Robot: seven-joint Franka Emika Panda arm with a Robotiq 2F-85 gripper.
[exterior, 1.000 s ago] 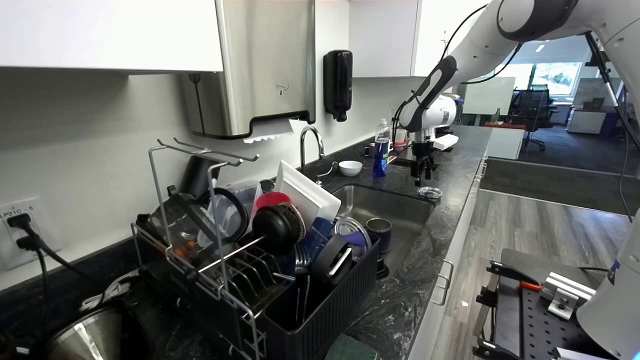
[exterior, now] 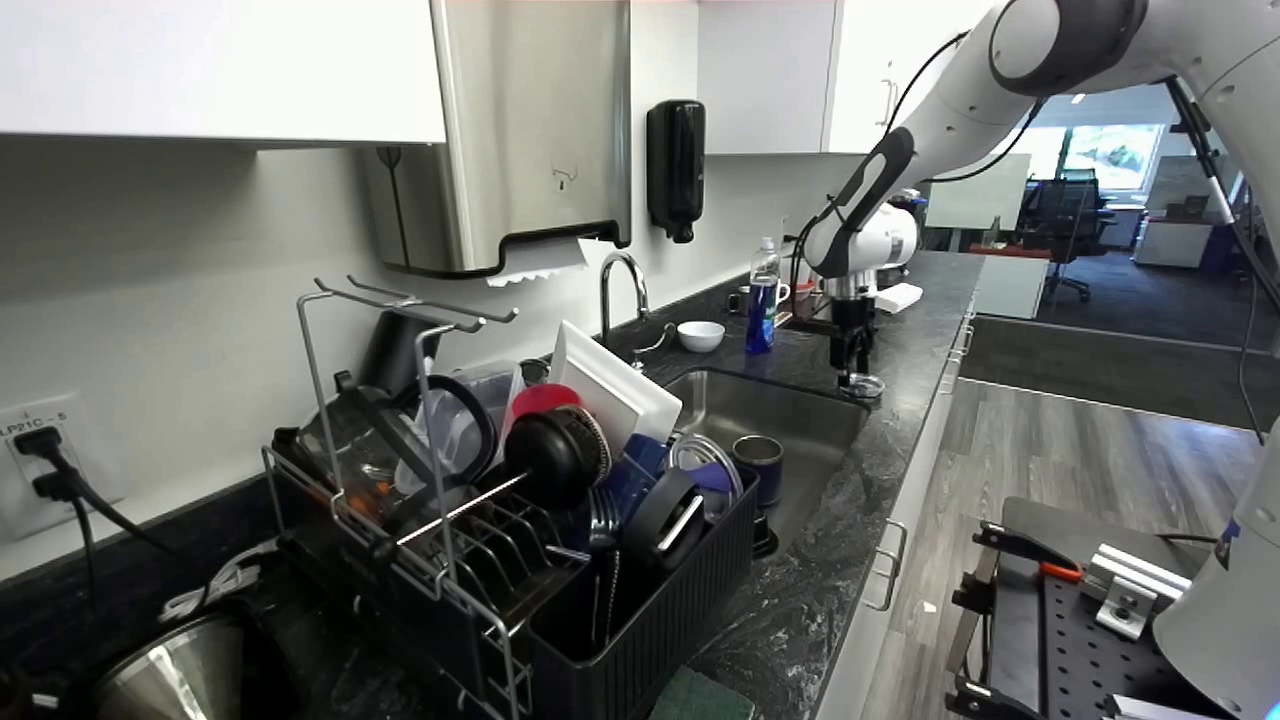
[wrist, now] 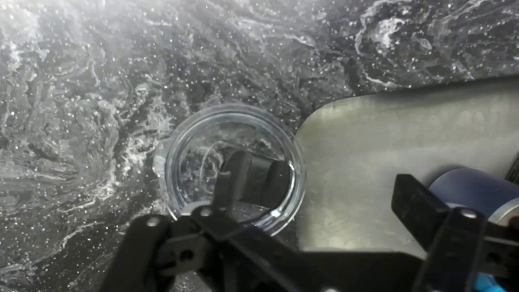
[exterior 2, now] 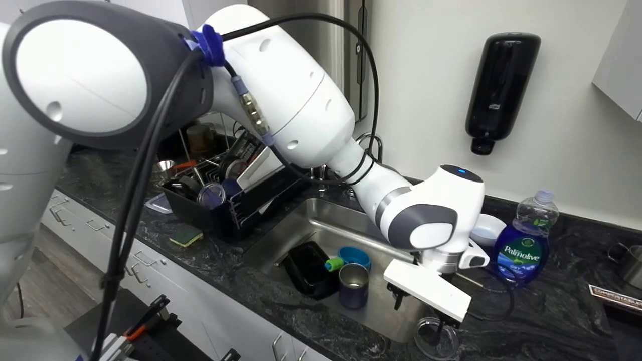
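Observation:
A clear round lid (wrist: 233, 114) with a black tab lies on the dark counter, right beside a corner of the sink. My gripper is open with nothing between its fingers. In the wrist view one finger (wrist: 224, 192) overlaps the lid's near part, while the other finger (wrist: 412, 204) shows over the sink. From the side, the gripper (exterior: 853, 358) is low and close to the lid (exterior: 861, 386); whether it touches cannot be told. The second exterior view has the lid (exterior 2: 436, 340) partly behind a fingertip.
In the steel sink (exterior 2: 277, 240) stand a dark blue tumbler (exterior 2: 353, 288), a black container (exterior 2: 308, 271) and a blue cup (exterior 2: 355, 255). A soap bottle (exterior 2: 522, 240) and white bowl (exterior: 701, 336) stand behind the arm. The full dish rack (exterior: 648, 612) occupies the sink's other side.
My gripper has come down and shifted slightly right in exterior view 1, nearer to the lid. The lid lies where it was.

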